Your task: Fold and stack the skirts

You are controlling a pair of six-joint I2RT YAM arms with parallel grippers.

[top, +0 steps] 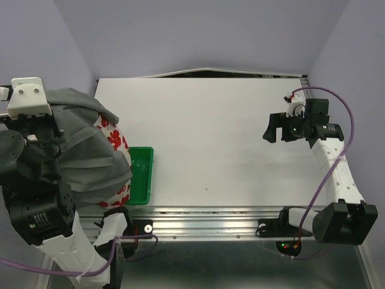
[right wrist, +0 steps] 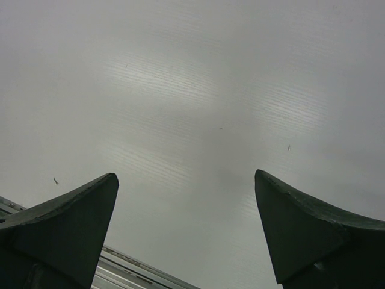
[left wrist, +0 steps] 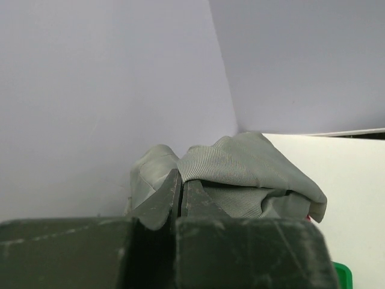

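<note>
A grey skirt [top: 90, 150] with a white, red-flowered part [top: 114, 137] hangs raised over the left end of the table. My left gripper is shut on its grey fabric, which folds over the fingertips. Below it, partly covered, is a green bin [top: 144, 174] at the table's left front. My right gripper [top: 274, 127] stands open over the bare right part of the white table, nothing between its fingers.
The white table [top: 204, 138] is clear through the middle and right. Grey walls enclose it at the back and sides, and a metal rail [top: 198, 217] runs along the front edge.
</note>
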